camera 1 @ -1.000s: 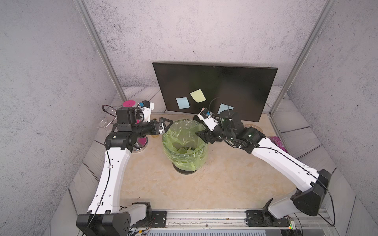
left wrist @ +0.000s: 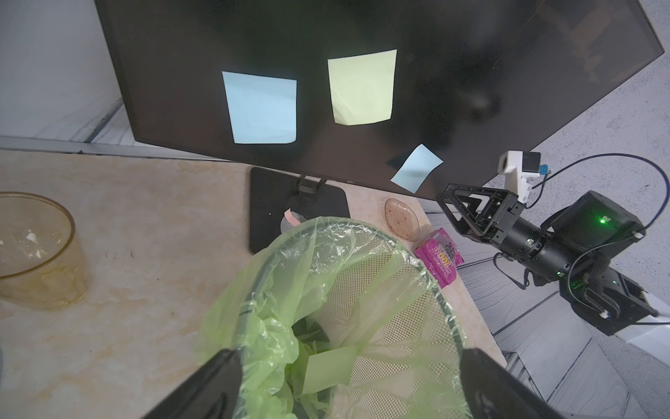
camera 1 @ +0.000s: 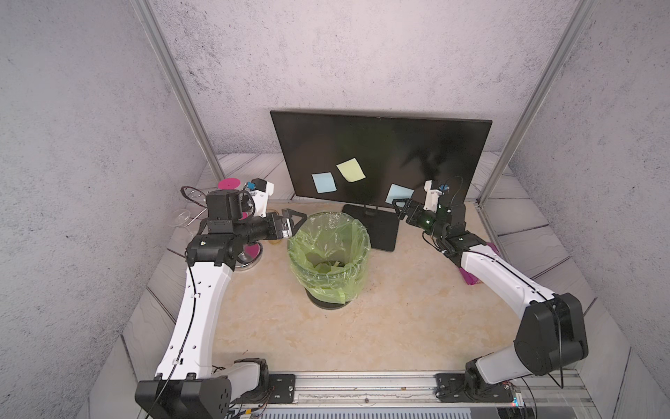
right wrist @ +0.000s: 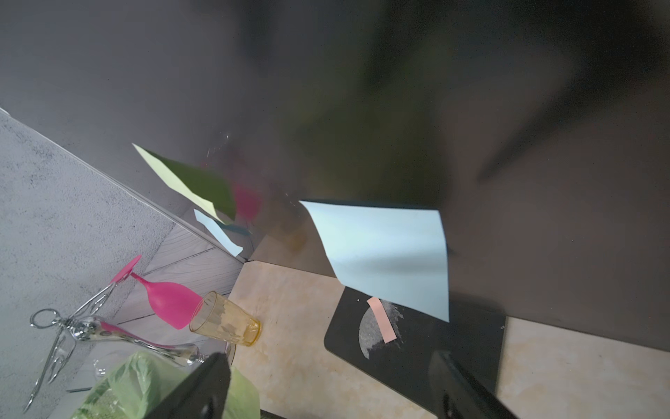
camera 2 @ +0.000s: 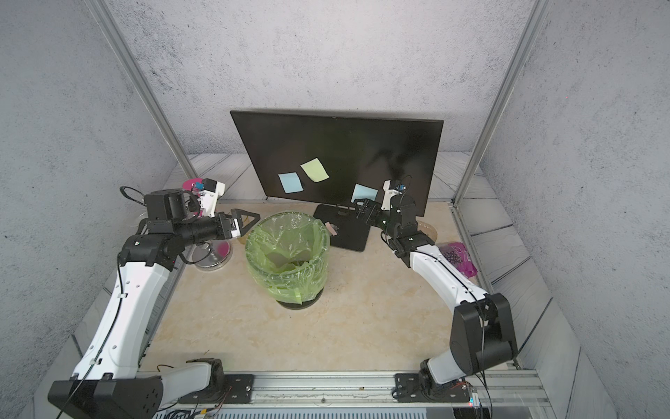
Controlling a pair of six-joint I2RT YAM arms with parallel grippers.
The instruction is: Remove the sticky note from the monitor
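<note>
Three sticky notes cling to the black monitor (camera 1: 432, 139): a left blue note (left wrist: 261, 108), a yellow note (left wrist: 361, 89) and a right blue note (right wrist: 387, 251), whose lower edge curls away from the screen. My right gripper (camera 1: 399, 205) stands open close to the right blue note, its fingers empty and apart from the paper in the left wrist view. Over the left side of the bin my left gripper (camera 1: 300, 222) is open and holds nothing. The bin (camera 2: 287, 258), lined with a green bag, has paper scraps inside.
The monitor's stand base (camera 1: 380, 227) lies behind the bin, a pink strip (right wrist: 382, 320) on it. An amber cup (right wrist: 224, 319) and pink goblet (right wrist: 174, 303) stand at the left. A magenta packet (camera 2: 460, 258) lies at the right. Front tabletop is clear.
My right gripper has moved from the bin's right side to the right and back and down toward the monitor, coming beside the right blue note. The left arm and the notes have stayed still.
</note>
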